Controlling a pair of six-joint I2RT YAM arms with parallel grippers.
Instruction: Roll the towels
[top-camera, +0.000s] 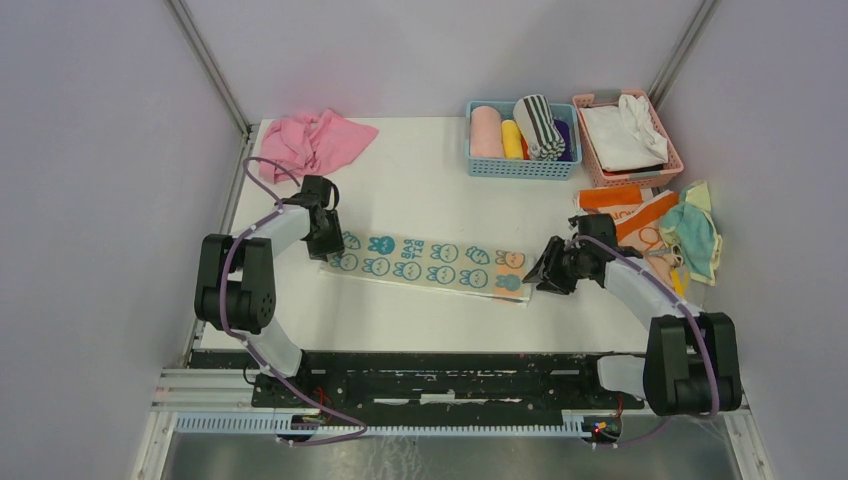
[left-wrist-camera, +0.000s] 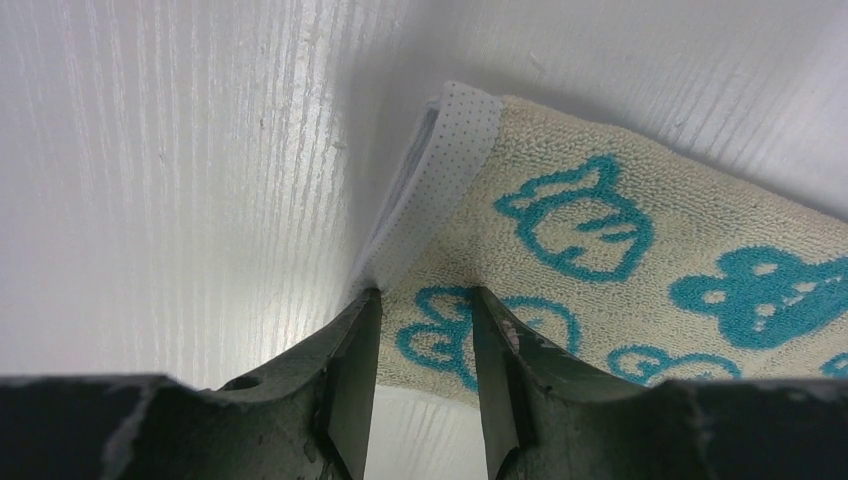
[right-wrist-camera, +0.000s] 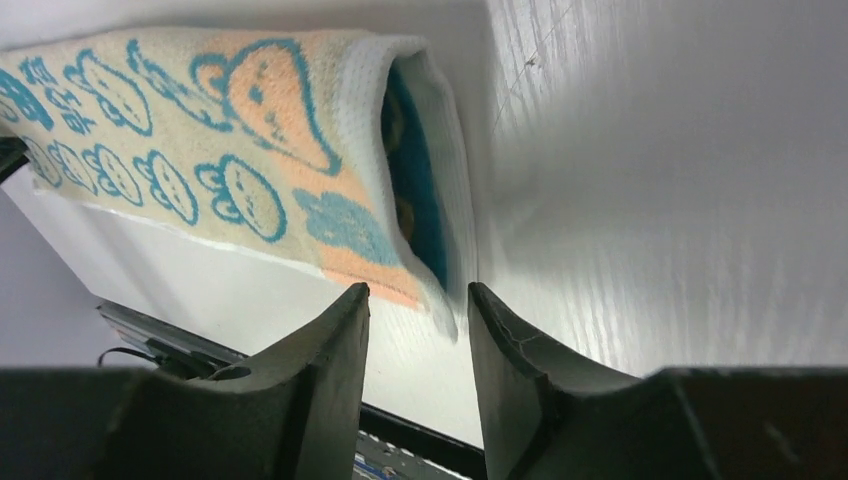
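Observation:
A cream towel with teal animal prints lies folded lengthwise across the middle of the table. At its left end, my left gripper is low over it; in the left wrist view its fingertips stand apart on the towel, beside the pale hemmed edge. My right gripper is just off the right end, open. In the right wrist view that end shows a teal underside inside the fold, with nothing held between the fingers.
A pink cloth lies back left. A blue basket of rolled towels and a pink basket with white cloth stand back right. Orange and teal towels lie at the right. The table's front is clear.

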